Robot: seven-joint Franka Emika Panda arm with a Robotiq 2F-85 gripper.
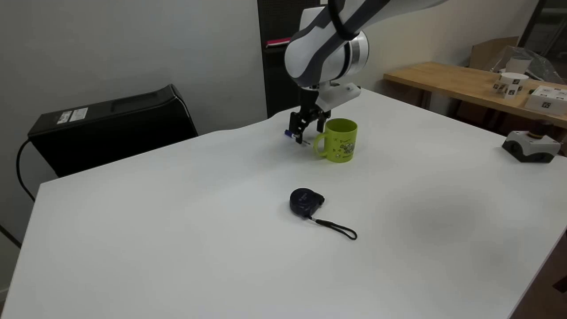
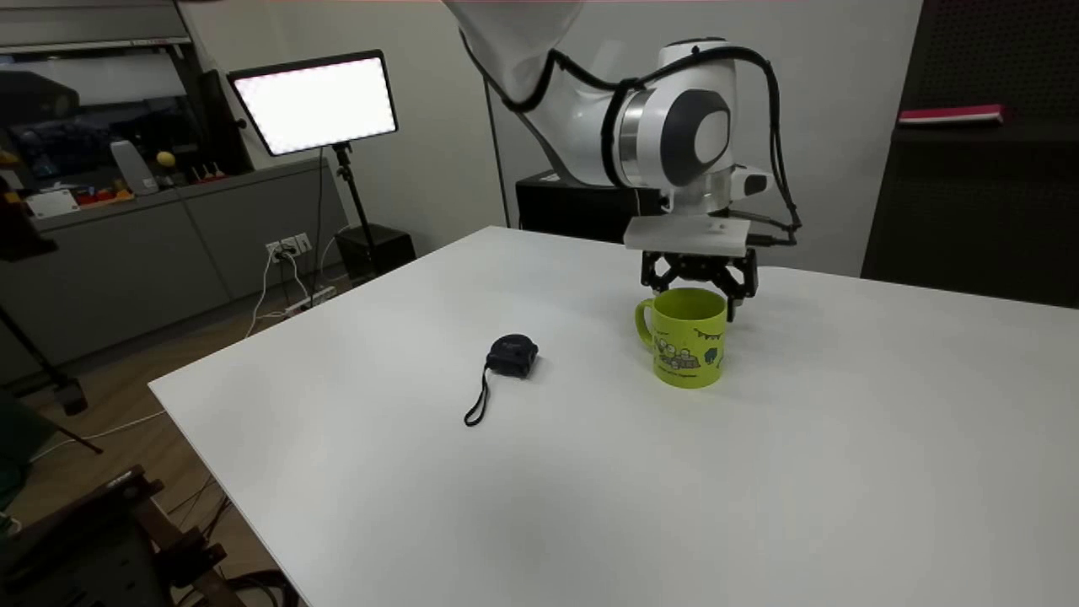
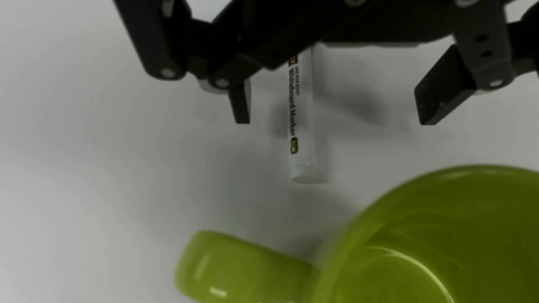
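Note:
A white whiteboard marker (image 3: pixel 301 121) lies on the table, its white end toward the green mug. Its blue cap (image 1: pixel 288 133) shows in exterior view 1. Low over the marker, my gripper stands open, one finger on each side of it and apart from it. The marker is nearer the left finger (image 3: pixel 241 102) in the wrist view. Just in front of the gripper, the green mug (image 2: pixel 688 339) stands upright; the part of its inside seen in the wrist view is empty. In exterior view 2 the marker is hidden behind the mug.
A dark tape measure (image 1: pixel 305 202) with a wrist strap lies nearer the front of the white table (image 1: pixel 159 239). An emergency-stop box (image 1: pixel 531 145) sits at the right edge. Wide bare areas lie left and right of the tape measure.

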